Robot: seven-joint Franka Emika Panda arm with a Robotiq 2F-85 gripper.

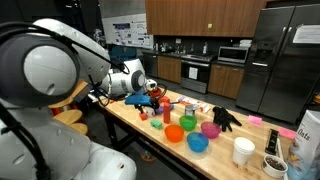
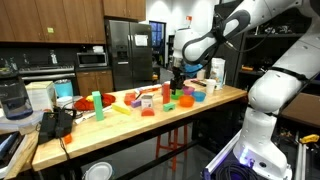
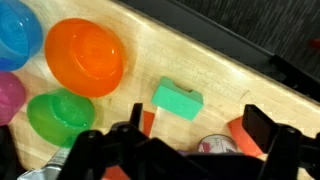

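My gripper is open, its two dark fingers spread wide apart at the bottom of the wrist view with nothing held between them. Just beyond the gap lies a green block (image 3: 178,98) on the wooden table, apart from both fingers. The same green block (image 1: 156,124) shows near the table's front edge in exterior view 1. A red-orange block (image 3: 243,137) is partly hidden behind the right finger. Beside it, the round top of a can (image 3: 217,145) is partly covered.
Left of the green block are an orange bowl (image 3: 84,57), a green bowl (image 3: 60,116) and a blue bowl (image 3: 18,33). A pink bowl (image 1: 210,130), a black glove (image 1: 226,118) and a white container (image 1: 242,151) stand farther along the table. The table edge (image 3: 225,58) runs close by.
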